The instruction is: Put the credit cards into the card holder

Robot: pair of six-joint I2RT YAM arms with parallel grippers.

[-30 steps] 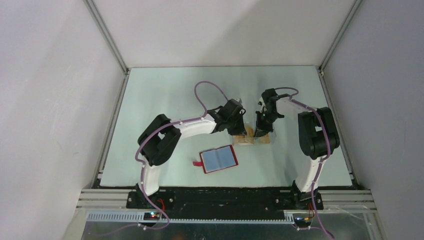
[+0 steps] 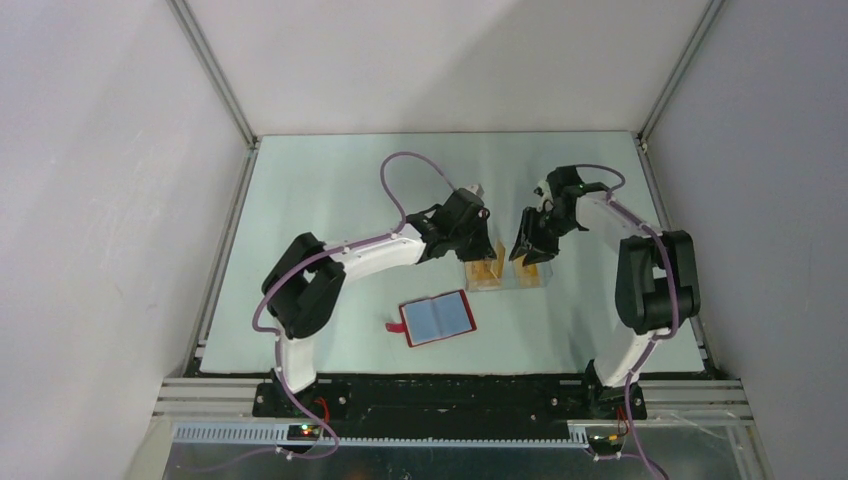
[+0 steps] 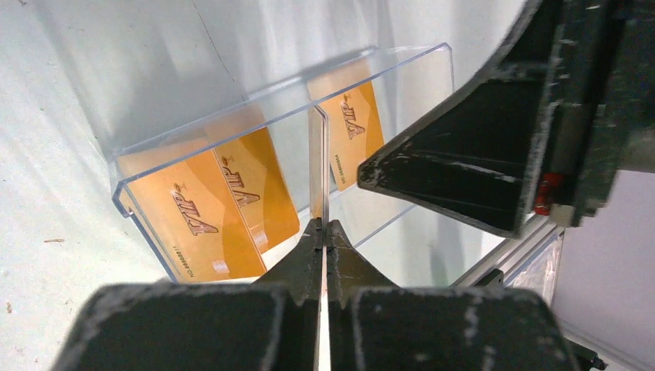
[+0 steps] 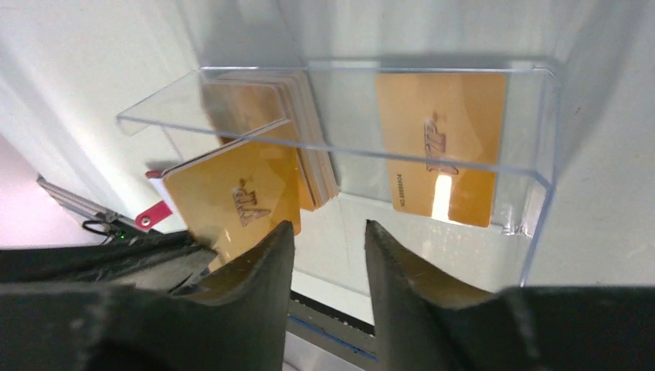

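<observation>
A gold card, seen edge-on in the left wrist view, stands upright in my shut left gripper. Its printed face shows in the right wrist view, where this held card (image 4: 241,199) is at the left part of the clear box (image 4: 545,116). Inside that box, several gold cards are stacked at one end (image 4: 320,147), while another gold card (image 4: 456,116) lies flat near the other end. Above the box, my right gripper is partly open, its fingers apart with nothing between them.
In front of the box lies a red-edged booklet (image 2: 437,318) with pale blue-white panels and a red tab (image 2: 395,327). Both grippers are close together over the box. Bare table (image 2: 320,190) spreads out at the back left.
The right gripper has moved away to the right and its fingers have spread. My left gripper has shifted only slightly, with the upright card still at its tips.
</observation>
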